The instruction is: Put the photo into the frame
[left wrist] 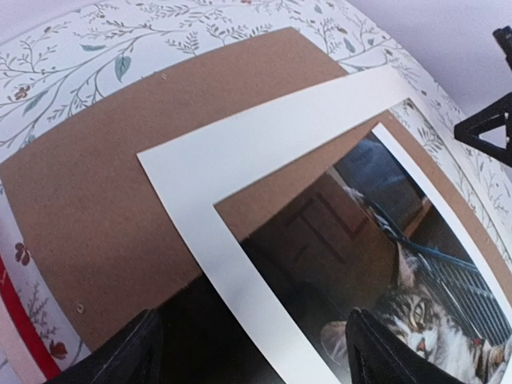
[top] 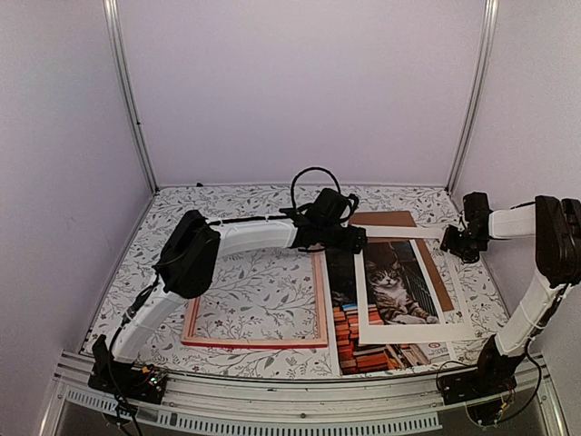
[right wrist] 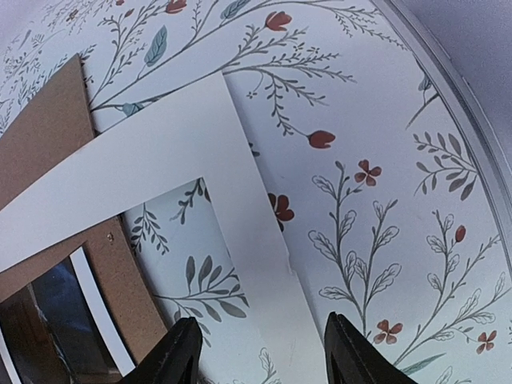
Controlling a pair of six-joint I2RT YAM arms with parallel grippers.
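Note:
A white mat [top: 412,333] lies askew over a photo of a cat with books and [top: 397,291] a brown backing board [top: 381,218]. The red-and-wood frame [top: 254,342] lies empty on the left. My left gripper [top: 352,241] stands open above the mat's top-left corner; in the left wrist view its fingers [left wrist: 136,352] show with nothing between them. My right gripper [top: 454,243] is open over the mat's right strip, its fingers [right wrist: 180,352] apart at the bottom of the right wrist view.
Patterned table surface [top: 191,209] is bare at the back and along the far right beside the wall [top: 526,136]. The left arm reaches across the frame.

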